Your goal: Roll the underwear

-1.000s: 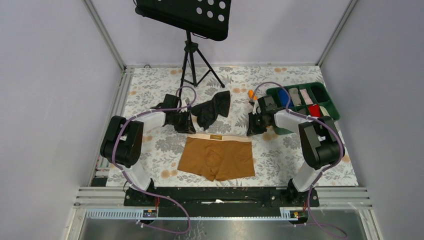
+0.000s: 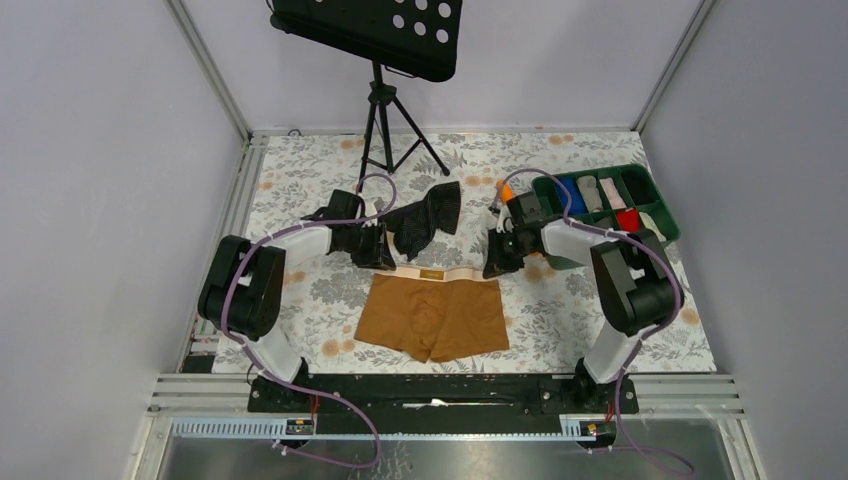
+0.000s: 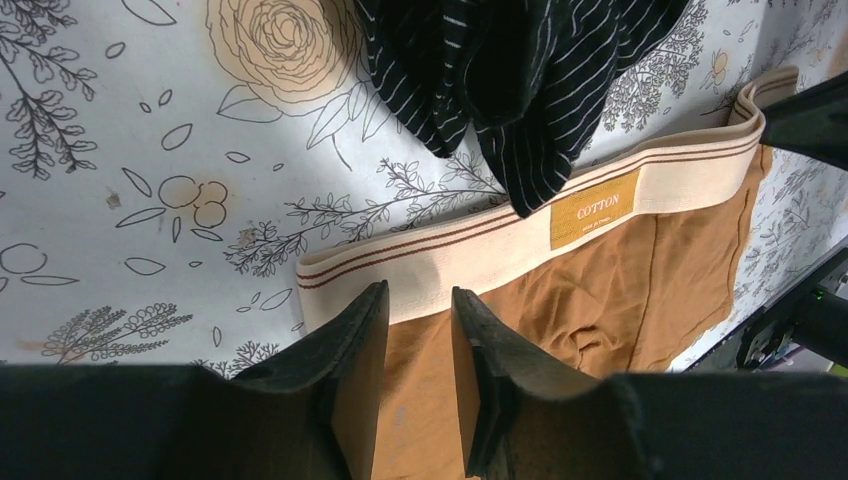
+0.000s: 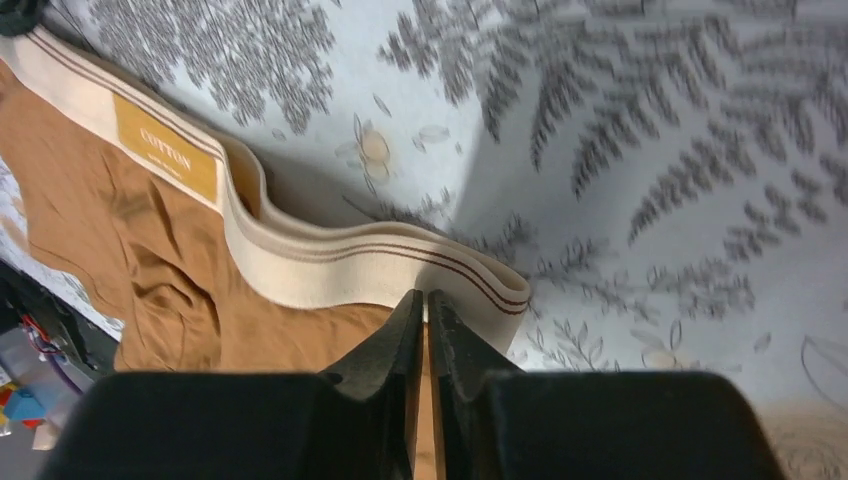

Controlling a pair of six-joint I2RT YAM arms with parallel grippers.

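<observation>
Brown underwear (image 2: 430,320) lies spread on the floral mat, its cream waistband (image 3: 490,240) with a yellow COTTON label at the back. My left gripper is at the waistband's left end, fingertips a short way apart, with no fabric clearly held. My right gripper is shut on the waistband's right end, where the band (image 4: 330,270) ripples and bunches. In the top view both grippers sit at the two upper corners of the underwear.
A dark striped cloth (image 2: 425,215) lies just behind the waistband. A green divided box (image 2: 668,222) stands at the right rear, and a black music stand (image 2: 370,110) at the back. The mat is clear at both sides of the underwear.
Since about a second ago both grippers have come slightly toward the viewer at the waistband's ends. The right end of the waistband has shifted slightly inward.
</observation>
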